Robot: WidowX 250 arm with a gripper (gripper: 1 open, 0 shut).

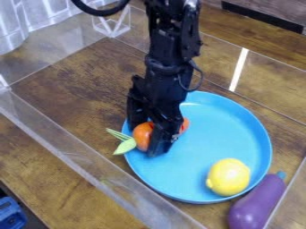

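Observation:
My black gripper (157,121) reaches down over an orange carrot (146,137) at the left side of a blue plate (217,133). The open fingers sit around the carrot, low on the plate, hiding much of it. The carrot's pale green top (120,141) sticks out over the plate's left rim.
A yellow lemon (227,177) lies at the plate's front right. A purple eggplant (256,204) is beside the plate at the lower right. Bare wooden table (72,107) spans the left. A clear plastic edge crosses the lower left.

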